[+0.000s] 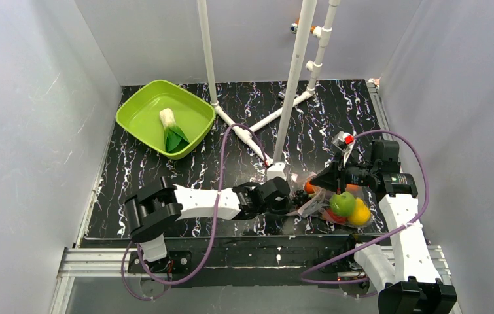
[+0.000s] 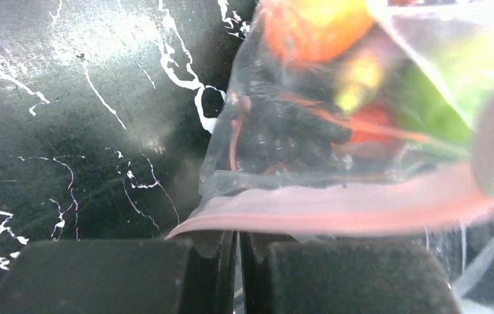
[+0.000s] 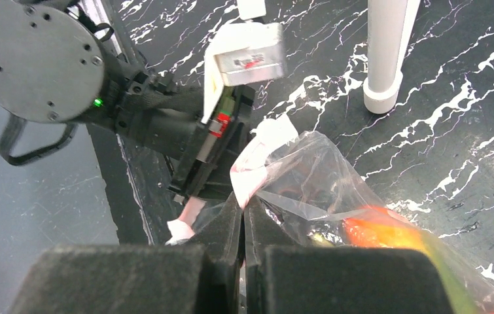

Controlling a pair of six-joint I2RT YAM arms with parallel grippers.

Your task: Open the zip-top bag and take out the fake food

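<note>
The clear zip top bag (image 1: 313,205) lies at the front right of the table, holding a green fruit (image 1: 343,204), a yellow one (image 1: 360,212) and orange-red pieces (image 2: 319,26). My right gripper is shut on the bag's pink-white edge, which runs up from its fingertips. My left gripper is shut at the bag's left side. Directly in front of its fingertips crosses the pink rim (image 2: 335,209); whether any film is pinched there is unclear. A fake leafy vegetable (image 1: 173,131) rests inside the green bin (image 1: 136,125).
White pipes (image 1: 291,88) stand behind the bag, the foot of one (image 3: 383,91) close to the grippers. Purple cables (image 1: 212,226) loop over both arms. Open tabletop (image 1: 146,183) lies in front of the bin.
</note>
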